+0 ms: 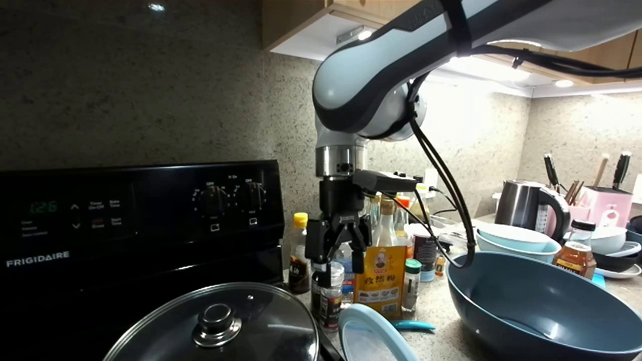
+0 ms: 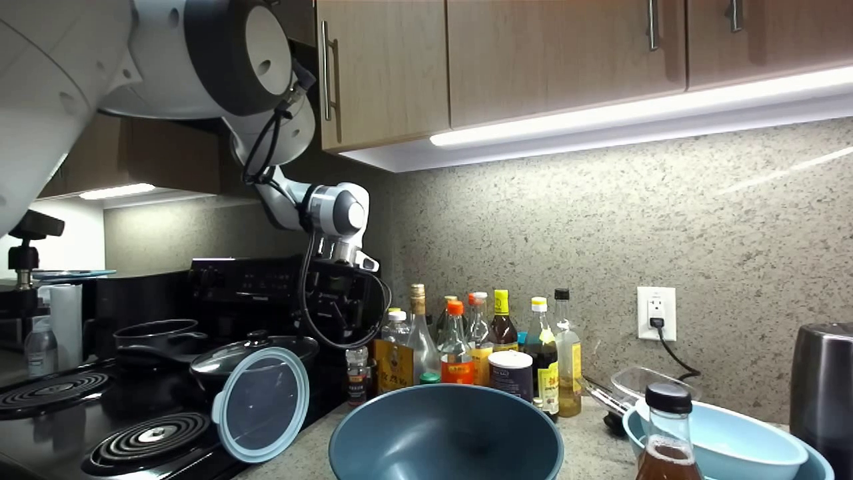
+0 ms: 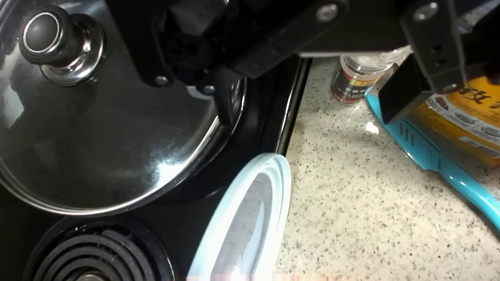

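Observation:
My gripper (image 1: 341, 268) points down, its two fingers spread apart with nothing held between them. In the wrist view one finger (image 3: 225, 104) hangs over the rim of a glass pot lid (image 3: 136, 136), and the other finger (image 3: 403, 89) is over the counter side. A spice jar with a dark label (image 3: 349, 86) stands on the counter, partly hidden by the gripper. Behind the fingers in exterior view 1 is an orange seasoning bag (image 1: 380, 283). A light-blue-rimmed container lid (image 3: 274, 187) leans at the stove's edge.
Several bottles (image 2: 456, 352) crowd the back corner. A large blue bowl (image 1: 541, 301) stands to the right, and a turquoise-handled utensil (image 3: 422, 150) lies by the bag. Bare counter (image 3: 356, 210) shows in front. A coil burner (image 3: 93, 257) is at the lower left.

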